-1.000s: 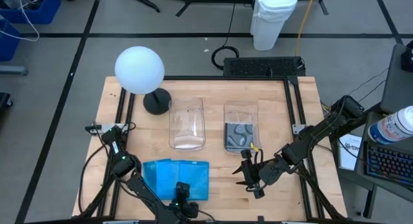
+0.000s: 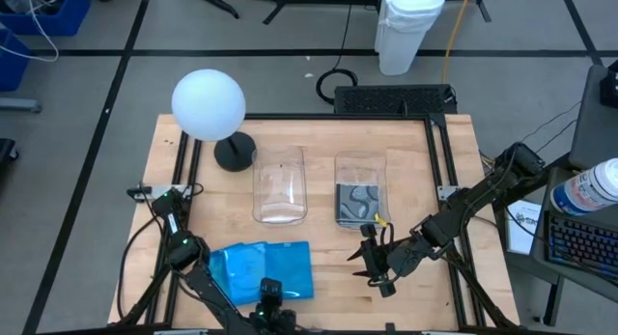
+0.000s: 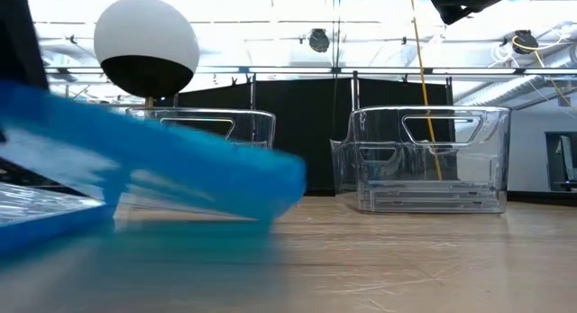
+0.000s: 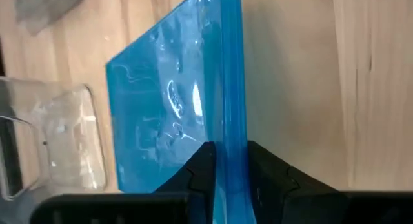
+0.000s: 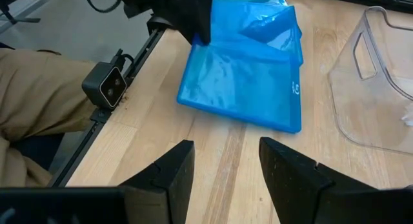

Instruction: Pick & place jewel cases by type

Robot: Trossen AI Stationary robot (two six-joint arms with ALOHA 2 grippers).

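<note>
In the left wrist view, my left gripper is shut on the long edge of the top blue jewel case, one finger on each side of it. The case hangs tilted, close above the table, as the low view also shows. More blue case shows behind it in the right wrist view; how many lie there I cannot tell. My right gripper stands open and empty, apart from the cases. A clear bin at centre left looks empty. Another clear bin holds grey-and-black flat cases.
A white globe lamp on a black base stands at the back left. Black rails run along both sides of the table. Bare wood lies between the blue cases and my right gripper.
The top blue case has lifted and tilted, and the left hand has shifted slightly left and up. The right arm is still.
</note>
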